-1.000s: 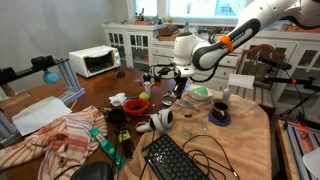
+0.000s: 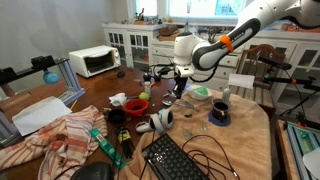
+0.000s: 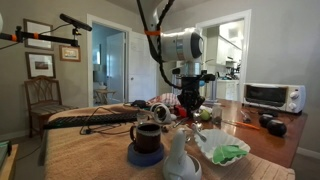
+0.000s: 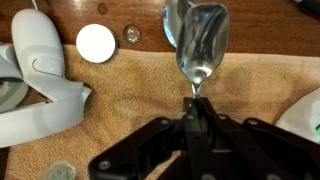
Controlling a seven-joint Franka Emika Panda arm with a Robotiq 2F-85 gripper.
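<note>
In the wrist view a shiny metal spoon [image 4: 203, 40] points up and away from my gripper, its bowl toward the top of the picture. The fingers are shut on its narrow handle. Beneath it lies the tan mat [image 4: 140, 85], with another silver piece [image 4: 172, 20] partly behind the spoon's bowl. From outside, the gripper [image 2: 179, 90] hangs low over the far part of the table, left of the white bowl [image 2: 200, 92]. The spoon is too small to make out there.
A white device [image 4: 45, 100] and a white disc [image 4: 96, 43] lie left of the gripper. Around the table are a dark mug [image 2: 220, 113], a black keyboard [image 2: 178, 158], a red bowl [image 2: 136, 106] and a toaster oven [image 3: 275, 97]. Bare mat shows at the near right.
</note>
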